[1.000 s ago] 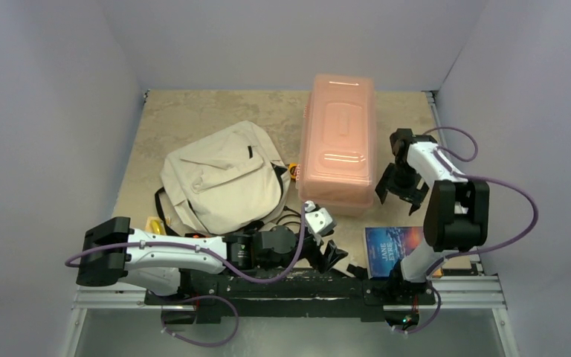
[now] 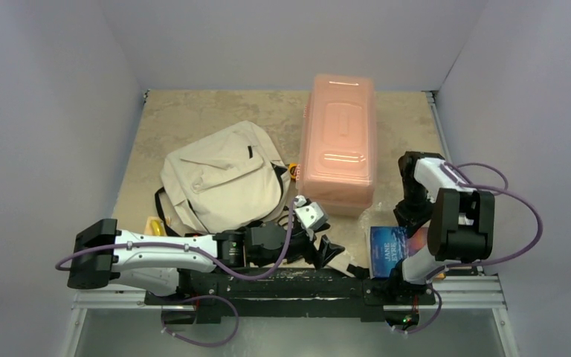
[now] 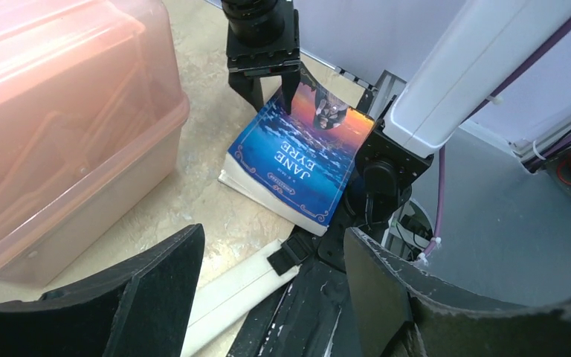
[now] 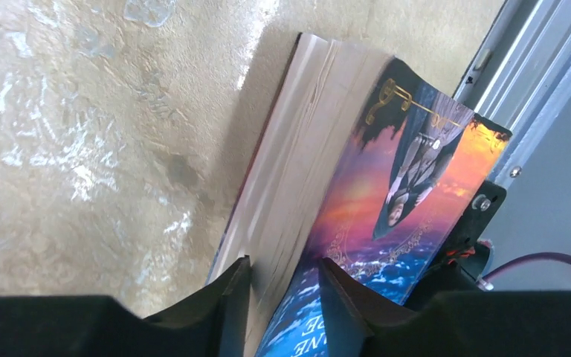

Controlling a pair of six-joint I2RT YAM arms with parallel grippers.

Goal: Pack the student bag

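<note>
The book "Jane Eyre" [image 3: 297, 152], blue with an orange sunset cover, lies at the table's front right. My right gripper is at its page side, fingers part way apart: one finger [image 4: 232, 297] beside the pages, the other [image 4: 336, 301] against the cover. Whether they clamp the book cannot be told. The cream bag [image 2: 227, 175] rests on the left of the table. My left gripper stands open with nothing between its fingers, in front of the pink box and left of the book.
A closed pink plastic box [image 2: 338, 141] stands upright on the table between bag and book. A white strap with a black buckle [image 3: 290, 253] lies near the front edge. Something yellow [image 2: 156, 225] shows behind my left arm. Table behind the bag is clear.
My right gripper has come down and forward from behind the book onto its page side, and its fingers have drawn closer. The book has shifted slightly right. The left arm has barely moved.
</note>
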